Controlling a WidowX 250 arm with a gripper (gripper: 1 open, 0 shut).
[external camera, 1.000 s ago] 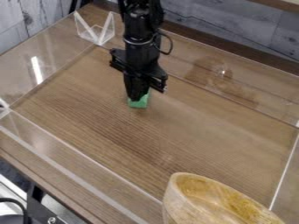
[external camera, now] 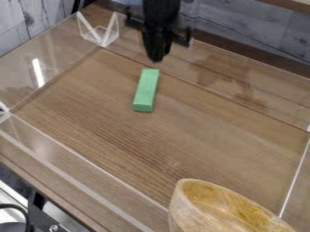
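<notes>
A green rectangular block [external camera: 147, 90] lies on the wooden tray floor [external camera: 182, 154], a little left of centre in the upper half of the camera view. My dark gripper [external camera: 157, 45] is at the top of the view, behind and above the block and apart from it. It looks shut, with nothing visible between its fingers, though the tips are small and slightly blurred.
A yellow bowl [external camera: 224, 208] sits at the bottom right, cut off by the frame. Clear wire-like pieces stand at the left and upper-left edges. The middle and right of the tray floor are clear.
My gripper has moved up and back, away from the green block, which now shows fully in about the same place.
</notes>
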